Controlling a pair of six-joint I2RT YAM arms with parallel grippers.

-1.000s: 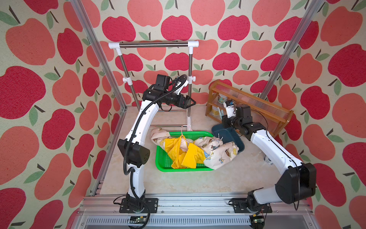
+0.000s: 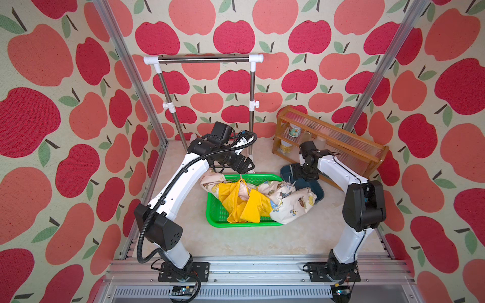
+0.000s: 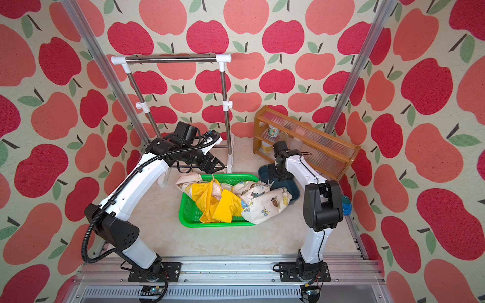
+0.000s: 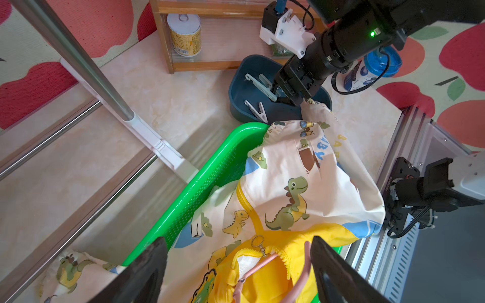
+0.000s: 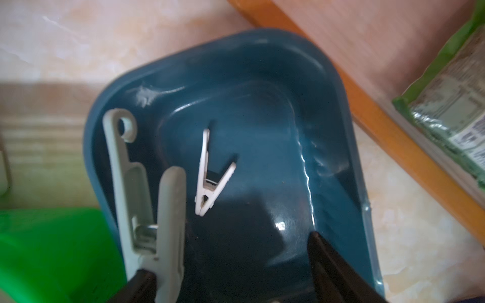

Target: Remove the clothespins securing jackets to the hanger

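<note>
The jacket, white with dinosaurs and a yellow lining (image 4: 285, 202), lies spread over the green basket (image 2: 217, 222). A pink hanger hook (image 4: 304, 270) rises from its collar. My left gripper stands open over the hook, which shows between its fingers near the right one. In the right wrist view, my right gripper is open above the dark blue bin (image 5: 272, 40). A large-looking white clothespin (image 5: 118, 197) is beside its left finger; whether they touch I cannot tell. A smaller-looking clothespin (image 5: 207, 186) lies on the bin floor. No pins show on the jacket.
A metal clothes rack (image 2: 212, 59) stands behind the basket. The wooden shelf (image 2: 328, 126), with a can (image 4: 185, 35) on it, borders the bin at the back. Bare table lies in front of the basket.
My left gripper has come down toward the hanger hook. The right gripper has lowered into the bin area, its arm swinging inward. The jacket and basket have stayed put.
</note>
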